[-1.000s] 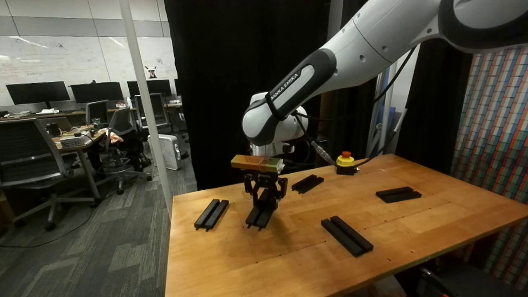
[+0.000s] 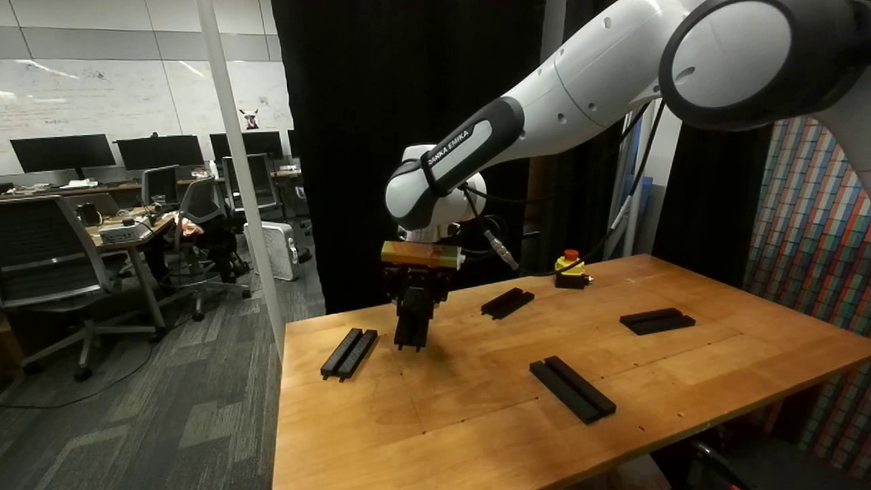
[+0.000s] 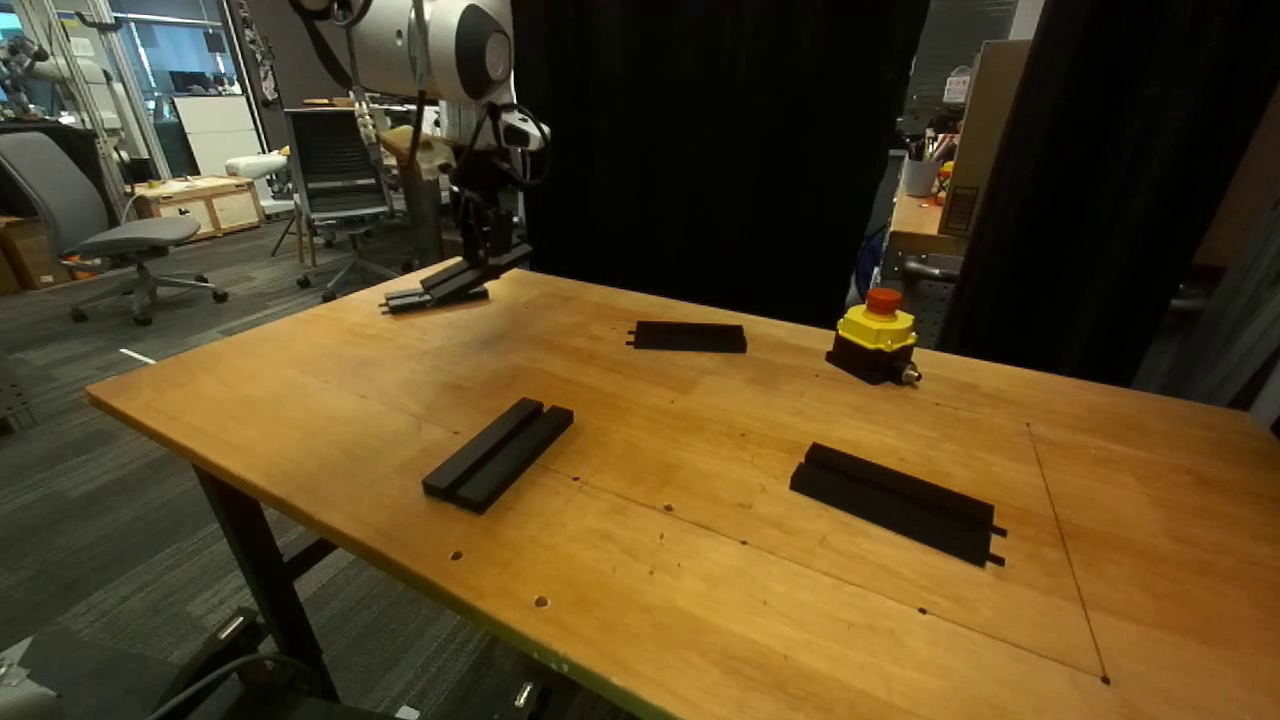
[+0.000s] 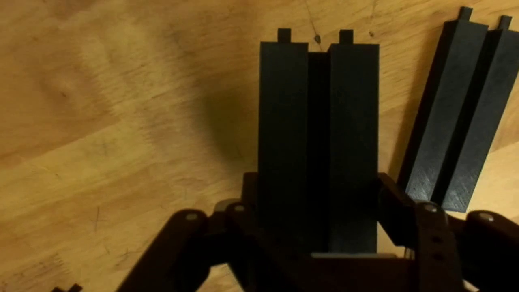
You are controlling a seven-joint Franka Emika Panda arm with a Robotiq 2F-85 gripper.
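A black grooved block with two small pegs (image 4: 284, 112) is clamped between the fingers of my gripper. In exterior view 1 the gripper (image 2: 414, 314) hangs over the far left of the table, and the held block (image 2: 412, 332) points down toward the camera, clear of the wood. A similar grooved block (image 2: 349, 354) lies on the table to its left; the wrist view has that lying block (image 4: 460, 112) at the right, turned at an angle to the held one. From exterior view 2, the held block (image 3: 456, 283) overlaps the lying block (image 3: 414, 302) and looks tilted.
More black grooved blocks lie apart on the table: one at the back (image 2: 507, 303), one at the right (image 2: 658, 321), one near the front (image 2: 573, 389). A yellow emergency stop with a red button (image 2: 569, 268) stands at the back edge. The table (image 2: 482, 376) is bare between them.
My gripper has moved up and slightly left with the block in it, turning so that the block points more straight toward the camera. The lying blocks have stayed put.
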